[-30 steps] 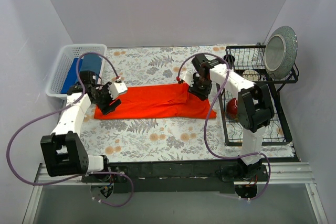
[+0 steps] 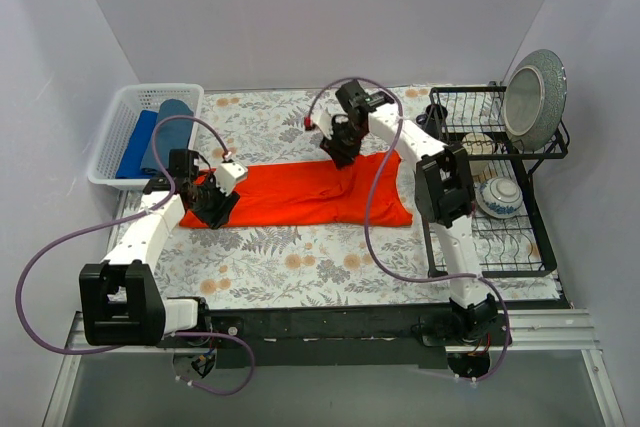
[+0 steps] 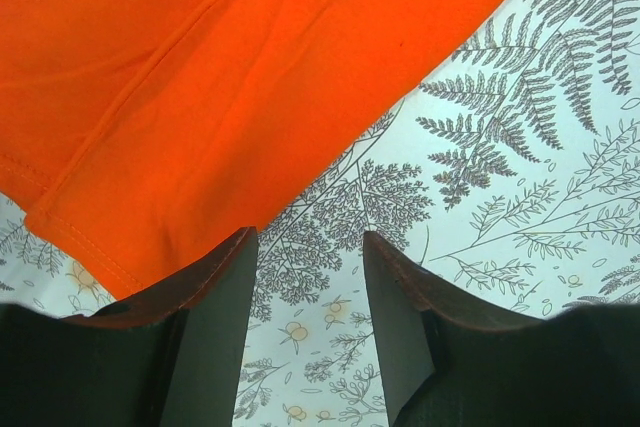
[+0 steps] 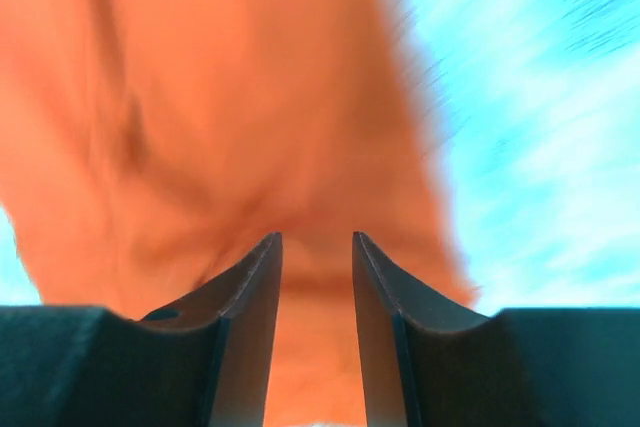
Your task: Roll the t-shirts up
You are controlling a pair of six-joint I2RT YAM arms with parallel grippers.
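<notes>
An orange T-shirt (image 2: pixel 290 193) lies folded into a long strip across the patterned mat, its right end wider and wrinkled. My left gripper (image 2: pixel 218 209) is over the strip's left end near its front edge; in the left wrist view its open fingers (image 3: pixel 210 297) frame bare mat just off the cloth's edge (image 3: pixel 180 177). My right gripper (image 2: pixel 340 152) is above the back edge near the right part; in the blurred right wrist view its fingertips stand apart over orange cloth (image 4: pixel 220 127), with nothing visible held between them.
A white basket (image 2: pixel 113 147) with blue folded cloths (image 2: pixel 138 147) stands at the back left. A black wire dish rack (image 2: pixel 540 237) with plates (image 2: pixel 533 97) and bowls (image 2: pixel 498 195) fills the right side, close to the right arm. The front of the mat is clear.
My right gripper has moved left and toward the back over the shirt. My left gripper has shifted slightly, ending a little nearer the front and right than a second ago.
</notes>
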